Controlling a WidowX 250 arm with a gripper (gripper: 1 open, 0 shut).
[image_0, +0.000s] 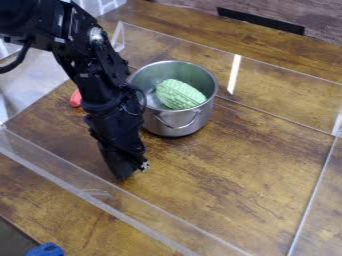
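The black gripper reaches down from the upper left to low over the wooden table, just in front and left of a metal pot. Its fingertips look shut, with nothing visible between them, though they are dark and hard to make out. A pale green corn cob or similar textured object lies inside the pot. A red object shows partly behind the arm at the left.
The table is clear to the right and in front. A blue object sits at the lower left corner. Clear panel edges cross the left and right.
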